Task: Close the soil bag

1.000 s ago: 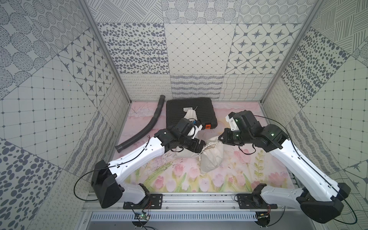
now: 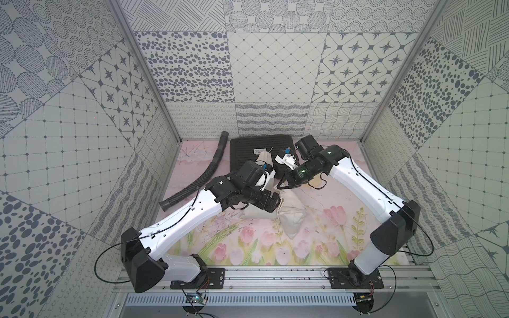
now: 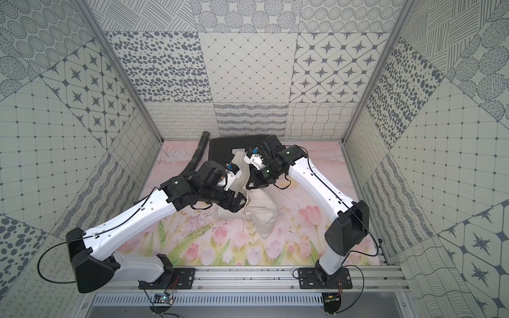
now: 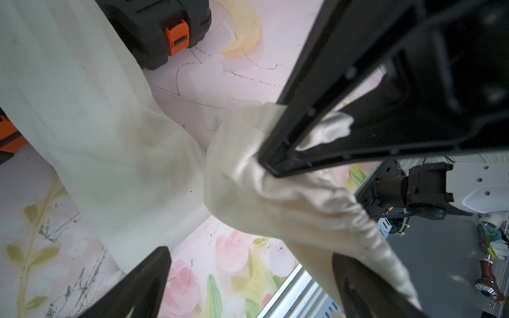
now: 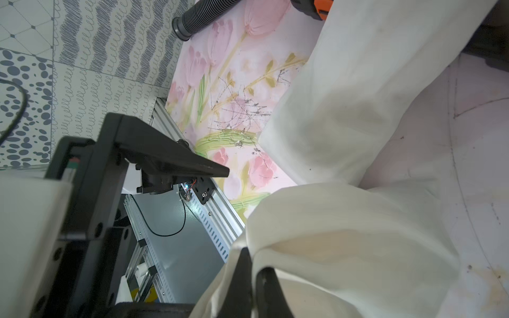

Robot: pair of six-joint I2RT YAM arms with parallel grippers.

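The cream cloth soil bag (image 2: 292, 212) hangs near mid-table, its gathered rim turned toward the left arm. My right gripper (image 2: 281, 185) is shut on the upper edge of that rim; in the left wrist view its black fingers (image 4: 283, 156) pinch the crumpled cloth. Lower down and left, my left gripper (image 2: 274, 205) stands open beside the rim. Its two fingers (image 4: 140, 283) are wide apart in the left wrist view, the bag's gathered edge crossing near the right one. Folds of the bag (image 5: 344, 233) partly cover the right fingertips in the right wrist view.
A long pale cloth (image 4: 106, 143) lies behind the bag, reaching to the black case (image 2: 244, 145) at the back. A ribbed dark hose (image 2: 196, 185) lies at the left. Front and right table areas are clear. The two grippers are very close together.
My right gripper has swung left and toward the back, pulling the bag's rim across toward the left gripper. The bag has turned and changed shape. The left arm has barely moved.
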